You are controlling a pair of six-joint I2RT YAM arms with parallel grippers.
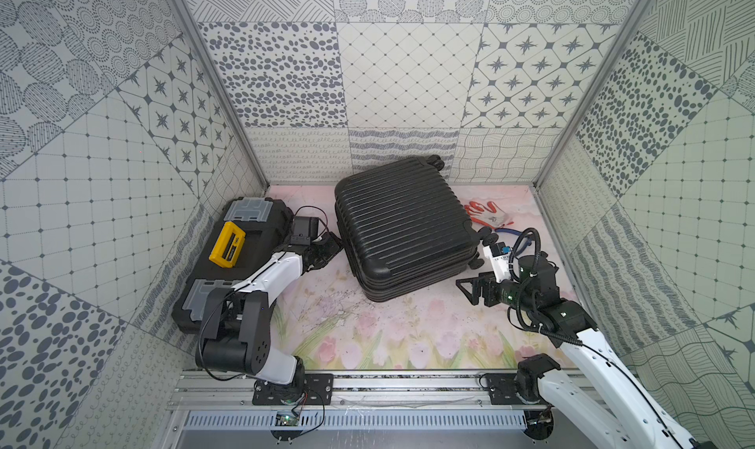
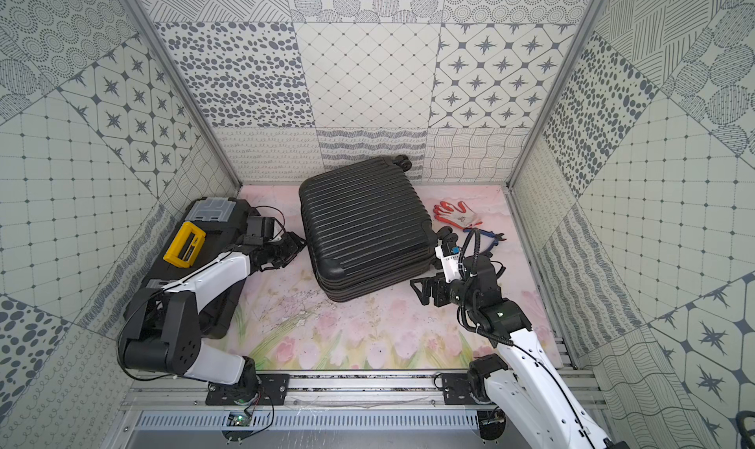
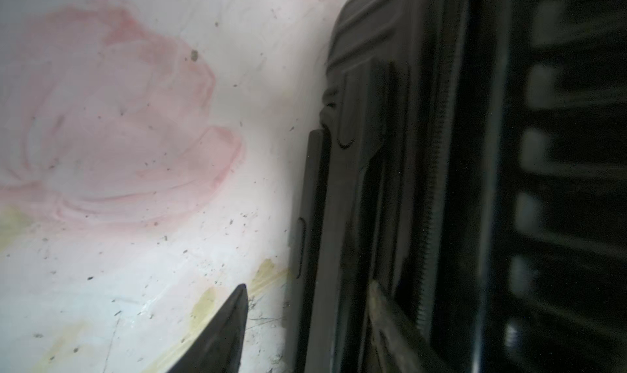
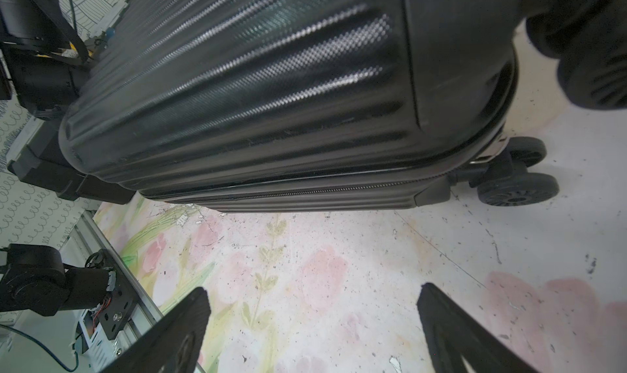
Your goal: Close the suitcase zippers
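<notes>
A black ribbed suitcase point(image 1: 405, 221) lies flat on the table, turned at an angle. The left wrist view shows its side close up, with the zipper track point(image 3: 436, 203) along the seam and a handle strip point(image 3: 336, 242) outside it. I cannot make out a zipper pull. My left gripper is part open at this side, one finger over the table and the other by the strip. Near the front right corner, my right gripper stands open and empty above the table. The front seam zipper point(image 4: 307, 191) shows in the right wrist view.
A black toolbox point(image 1: 206, 291) with a yellow handle point(image 1: 228, 244) stands at the left, close to the left arm. Red and white gloves point(image 1: 487, 213) and blue-handled pliers point(image 2: 489, 240) lie at the right. The front of the table is clear.
</notes>
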